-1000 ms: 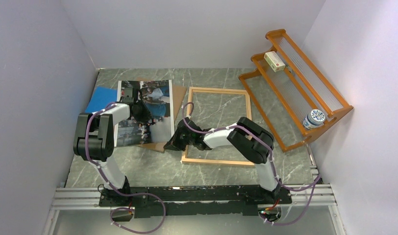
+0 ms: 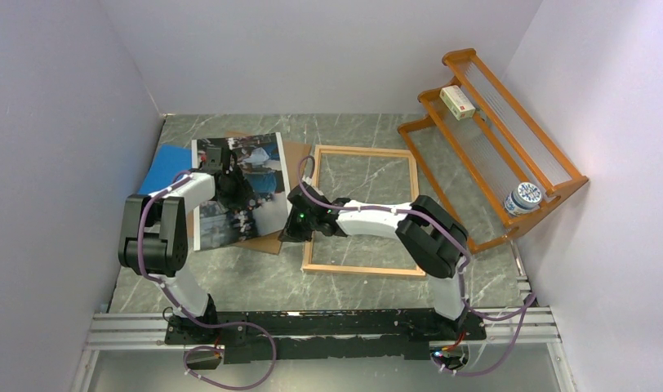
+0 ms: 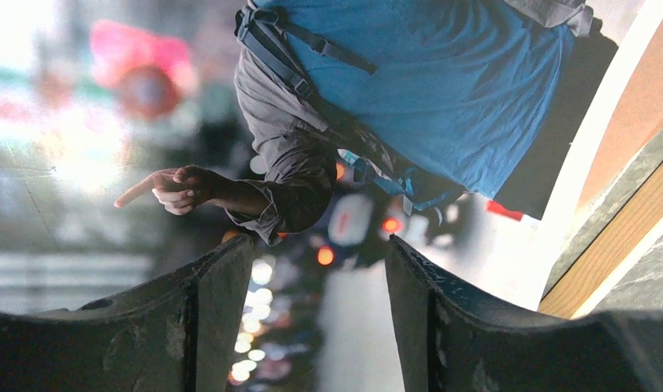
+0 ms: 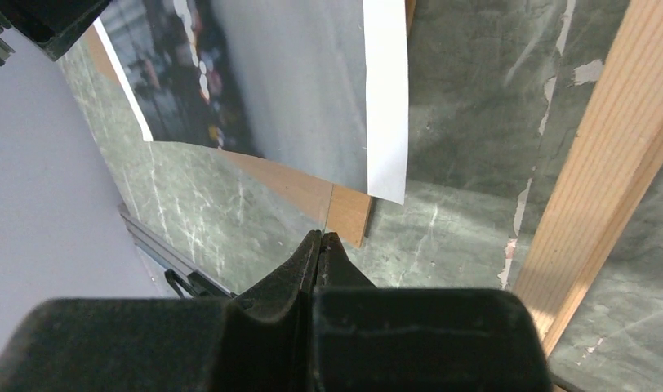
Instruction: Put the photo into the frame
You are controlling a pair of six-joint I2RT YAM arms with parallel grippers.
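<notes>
The photo (image 2: pixel 267 208), with white borders, lies slightly turned at the left of the table on a brown backing board (image 2: pixel 298 159). In the left wrist view my left gripper stands open above the picture, nothing between its fingers. My right gripper is shut, its tips just below the board's lower right corner (image 4: pixel 349 216). A thin clear edge runs from the photo's lower border toward those tips; I cannot tell whether they pinch it. The empty wooden frame (image 2: pixel 363 270) lies to the right, partly beneath my right arm.
A blue sheet (image 2: pixel 166 169) shows at the far left beside the photo. An orange-brown wooden rack (image 2: pixel 496 135) stands at the right, holding a small box (image 2: pixel 457 102) and a jar (image 2: pixel 523 198). Bare grey table (image 2: pixel 230 282) shows in front of the photo.
The photo has turned slightly. My right gripper has moved slightly right and away from the front. The left arm has barely moved.
</notes>
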